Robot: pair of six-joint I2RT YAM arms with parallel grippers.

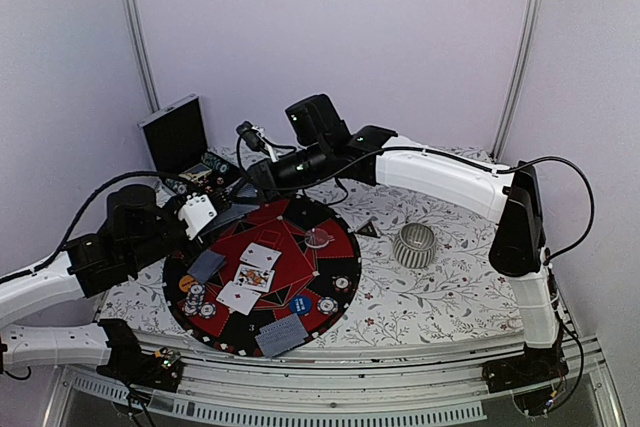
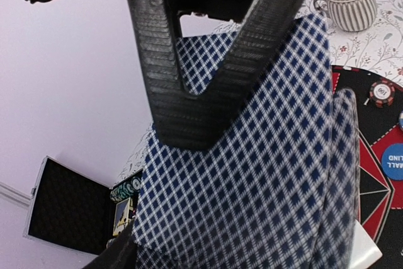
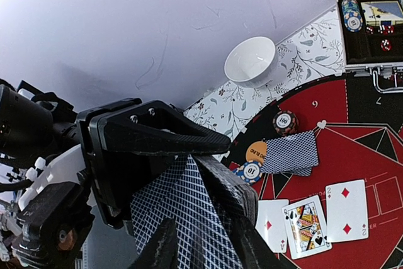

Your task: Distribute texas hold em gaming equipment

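Note:
A blue-and-white checked card deck [image 2: 252, 174] fills much of the left wrist view, tilted and partly fanned. My left gripper [image 1: 222, 201] is shut on it above the far left of the round mat [image 1: 295, 282]. In the right wrist view, one left finger [image 3: 170, 135] lies along the deck's upper side. My right gripper stands part open at the deck's free end, its fingertips apart with checked cards between and behind them. Whether they touch the cards is hard to tell. Three face-up cards [image 3: 306, 226] lie on the mat.
Face-down cards [image 1: 207, 266] lie at the mat's left, others [image 1: 282, 335] at its front. Chips [image 1: 327, 305] and a blue SMALL BLIND disc [image 1: 300, 304] rest there too. The open case [image 1: 175, 139] is back left; a ribbed mug [image 1: 413, 245] stands right. The table's right side is clear except for the ribbed mug and a small dark triangular object between it and the mat.

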